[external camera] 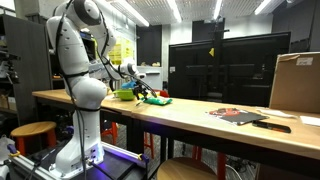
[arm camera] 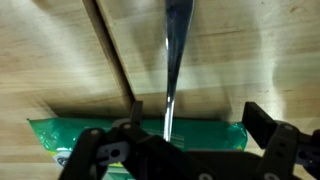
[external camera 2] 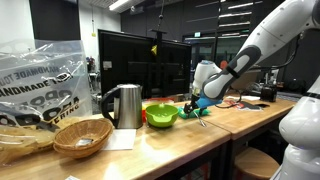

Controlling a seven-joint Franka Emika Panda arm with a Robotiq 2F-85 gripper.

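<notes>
In the wrist view, my gripper is open, its two dark fingers wide apart above the wooden tabletop. A thin utensil (arm camera: 177,28) with a narrow metal shaft runs between the fingers, closer to the left one and apart from both. Its lower end passes over a green package (arm camera: 210,134), partly hidden by the gripper body. Exterior view 1 has the gripper low over the table, beside the green package (external camera: 158,100). In exterior view 2 the arm's end comes down near a green item (external camera 2: 190,111).
A brown stick or edge (arm camera: 110,48) lies left of the utensil. A green bowl (external camera 2: 165,117), a metal kettle (external camera 2: 127,105) and a wicker basket (external camera 2: 83,135) stand along the table. Toward the other end lie a dark flat item (external camera: 238,116) and a black object (external camera: 271,127).
</notes>
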